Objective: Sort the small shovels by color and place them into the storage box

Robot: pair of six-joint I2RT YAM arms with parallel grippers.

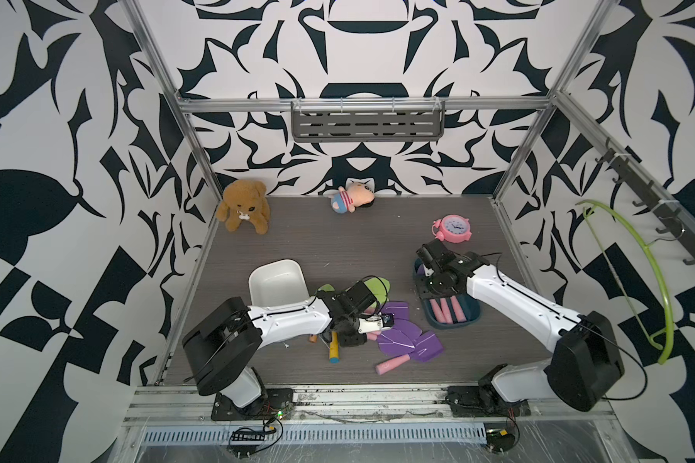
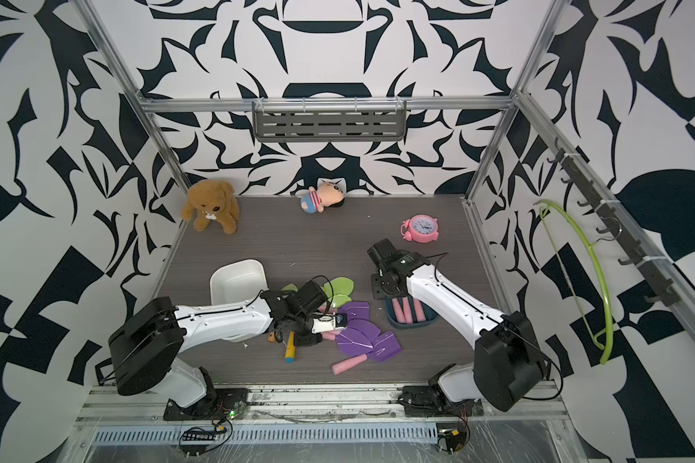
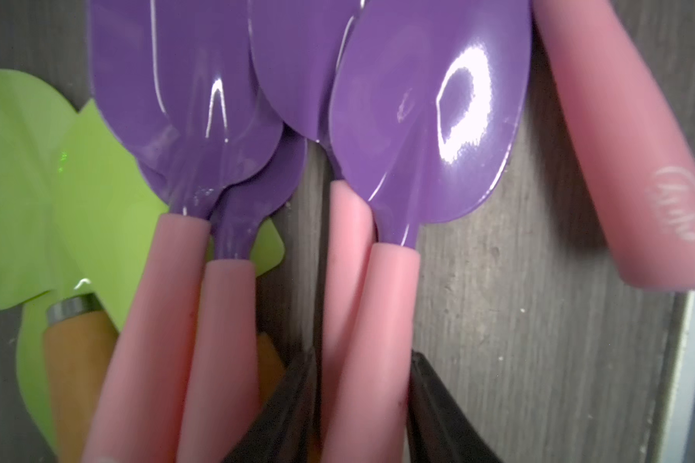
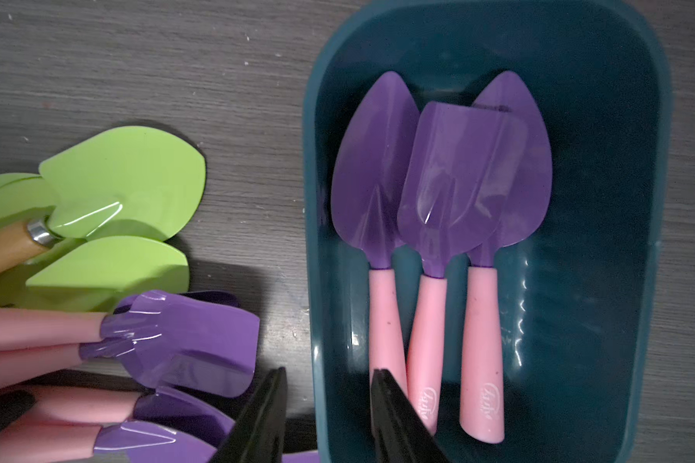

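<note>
My left gripper is low over a pile of purple shovels with pink handles. Its fingers stand apart on either side of a pink handle and a second one partly under it; whether they press on them cannot be made out. Another purple shovel lies nearest the front, its handle clear of the fingers. Green shovels with wooden handles lie behind the purple ones. The dark teal box holds 3 purple shovels. My right gripper is open and empty above that box's left wall.
An empty white box stands left of the pile. Behind are a brown teddy, a doll and a pink alarm clock. The middle of the table, in front of the doll, is clear.
</note>
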